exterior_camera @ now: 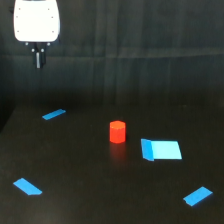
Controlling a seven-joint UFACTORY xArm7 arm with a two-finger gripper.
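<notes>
My gripper [39, 60] hangs in the air at the upper left, beneath a white arm housing [37, 21]. Its fingers look small and dark against the dark backdrop, so whether they stand apart or together is unclear. A red block [117, 132] rests on the black table near the middle, well to the right of the gripper and lower in view. To its right lies a flat light-blue square [166, 150] with a strip of blue tape [147, 150] along its left edge.
Other blue tape strips mark the table: one at the back left [54, 114], one at the front left [27, 187] and one at the front right [198, 196]. A dark curtain [140, 55] hangs behind. Bare table surrounds the red block.
</notes>
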